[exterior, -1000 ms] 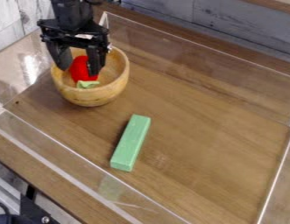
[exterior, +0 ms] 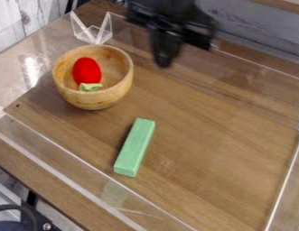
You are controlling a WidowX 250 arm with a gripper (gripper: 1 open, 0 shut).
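Note:
A wooden bowl [exterior: 114, 92] sits at the upper left of the tray, holding a red object [exterior: 87, 69] with a small green part below it. A light green block [exterior: 135, 147] lies lengthwise in the lower middle. My dark arm and gripper [exterior: 169, 27] are at the top, blurred, up and to the right of the bowl; whether the fingers are open or shut is unclear.
The wooden surface [exterior: 224, 144] is clear to the right of the block and bowl. Clear walls edge the area, and a grey panel is along the back.
My gripper has moved up and to the right, away from above the bowl. The red object remains in the bowl, and the green block is unmoved.

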